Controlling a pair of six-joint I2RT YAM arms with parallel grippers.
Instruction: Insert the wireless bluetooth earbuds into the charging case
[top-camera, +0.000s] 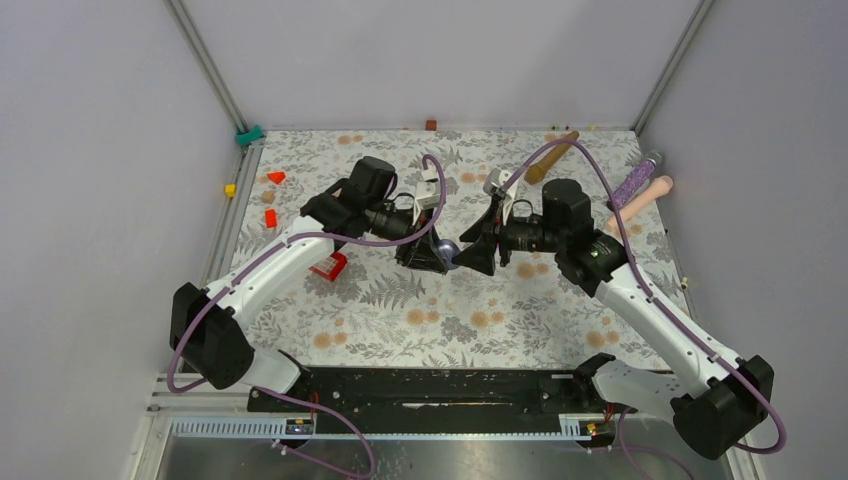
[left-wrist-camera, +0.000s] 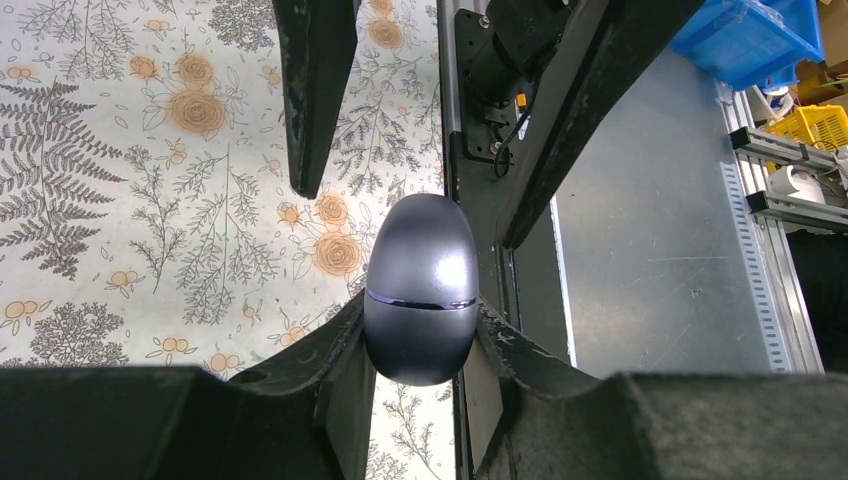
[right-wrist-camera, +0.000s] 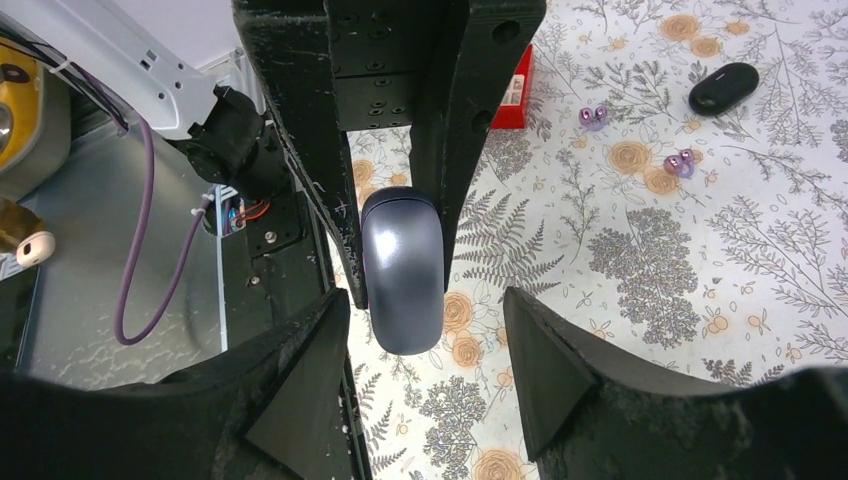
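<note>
A silver, oval charging case (left-wrist-camera: 420, 285) is held upright at the middle of the workspace, my left gripper (top-camera: 436, 256) shut on it; its lid seam shows in the left wrist view and it looks closed. My right gripper (top-camera: 474, 258) faces it from the right, standing open with its fingertips either side of the case and apart from it. In the right wrist view two small purple-silver earbuds (right-wrist-camera: 593, 118) (right-wrist-camera: 679, 164) lie on the floral mat, near a black oval object (right-wrist-camera: 722, 88).
A red box (top-camera: 329, 267) lies left of centre. Rollers (top-camera: 632, 200) lie at the back right, small red blocks (top-camera: 270, 218) at the left. The front of the mat (top-camera: 450, 340) is clear.
</note>
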